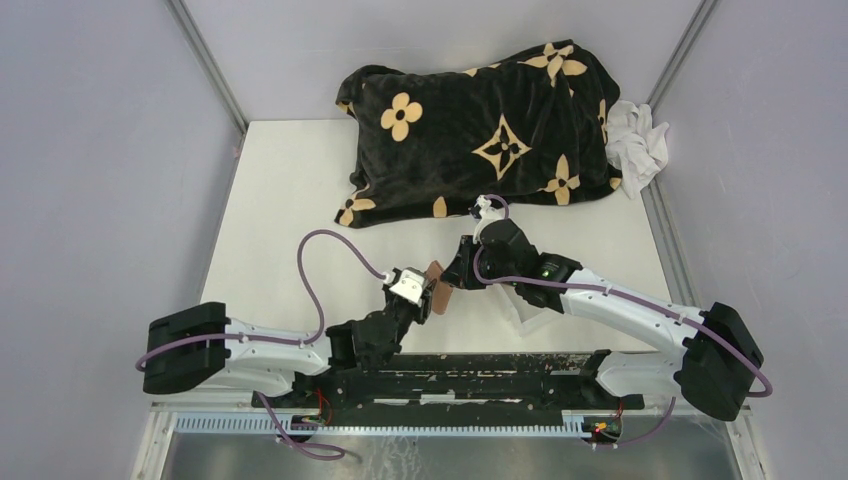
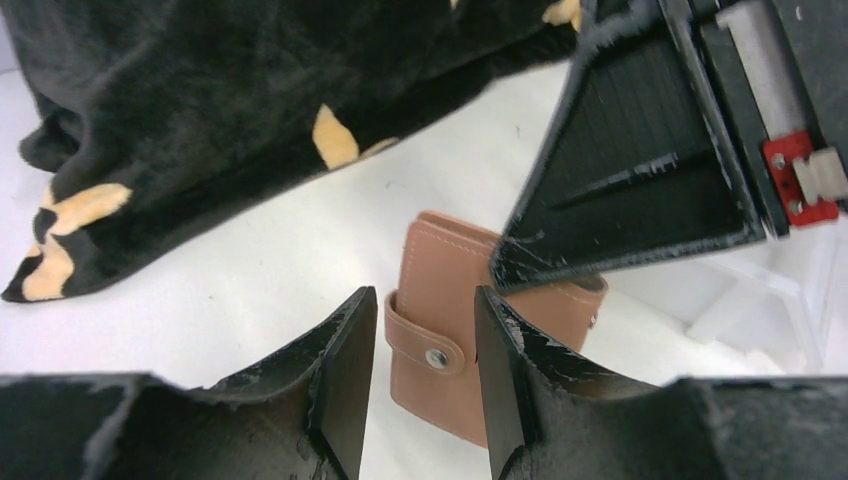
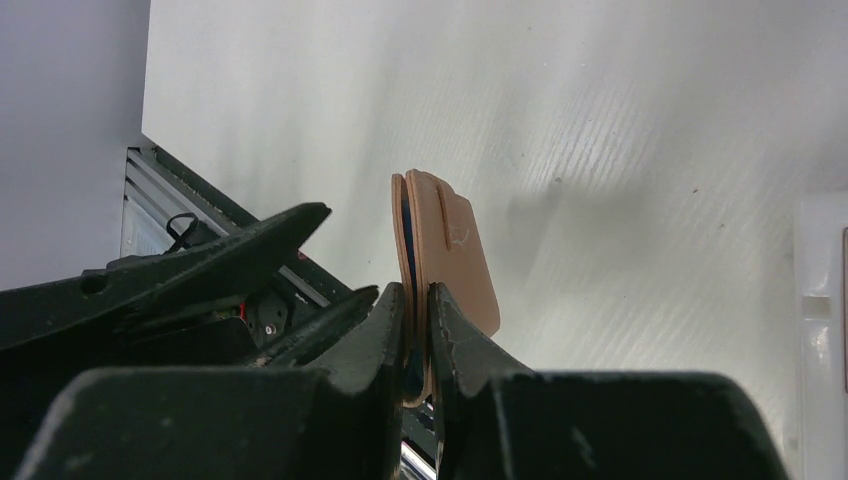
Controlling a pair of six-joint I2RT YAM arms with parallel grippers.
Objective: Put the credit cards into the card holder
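Observation:
The tan card holder is held upright above the white board by my right gripper, which is shut on it; a dark blue layer shows along its open edge. In the left wrist view the holder shows a snap strap across its front. My left gripper is open in front of that strap, one finger at each side of the snap; whether they touch the holder I cannot tell. No separate card can be made out.
A white container sits under the right arm. A black patterned blanket covers the back, with a crumpled white cloth beside it. The left part of the board is clear.

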